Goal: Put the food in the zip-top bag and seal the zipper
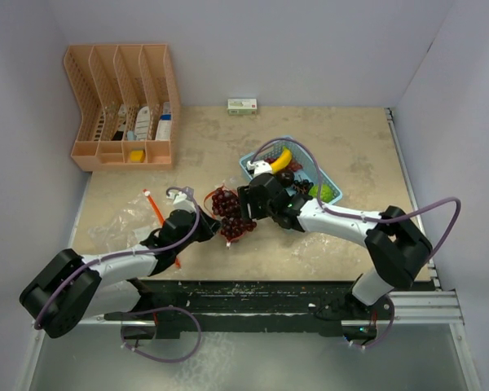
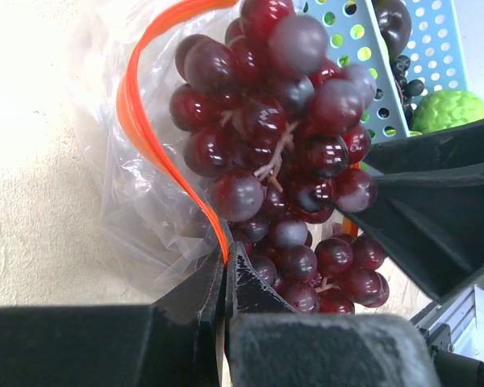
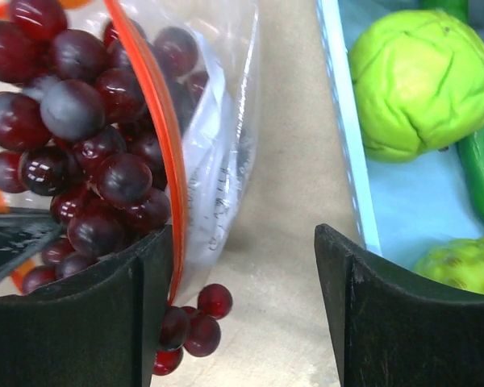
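Observation:
A bunch of dark red grapes (image 1: 230, 213) sits in the mouth of a clear bag (image 2: 137, 201) with an orange zipper rim (image 2: 149, 141). Some grapes (image 3: 202, 332) hang out past the rim's lower end. My left gripper is shut on one side of the rim, its tips touching the grapes. On the other side, my right gripper stands open. One of its fingers (image 3: 129, 290) is against the rim beside the grapes; the other is out over bare table. How deep the grapes lie in the bag cannot be told.
A blue basket (image 1: 337, 186) with a banana (image 1: 282, 160), green produce and other fruit stands close behind the right gripper. Another clear bag with an orange strip (image 1: 153, 208) lies left. A divided organizer (image 1: 85, 155) and small box (image 1: 242, 106) are at the back.

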